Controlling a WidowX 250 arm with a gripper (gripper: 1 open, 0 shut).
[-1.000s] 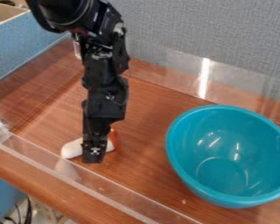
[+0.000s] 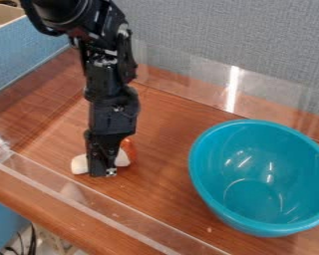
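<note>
The black arm reaches down from the top left to my gripper (image 2: 104,163), which is low on the wooden table among small items: a white piece (image 2: 80,164) at its left and a red-orange piece (image 2: 128,149) just behind its right side, both partly hidden by it. Whether the fingers are open or shut, or hold either piece, is hard to see. A large teal bowl (image 2: 261,177) stands on the right half of the table.
A clear plastic rim (image 2: 136,224) runs along the near edge, and blue panels (image 2: 23,55) border the left. A grey textured wall stands behind. The table behind and left of the gripper is clear.
Over the last second the gripper has shifted slightly at the pieces. The red-orange piece showed less a second ago and is less covered now.
</note>
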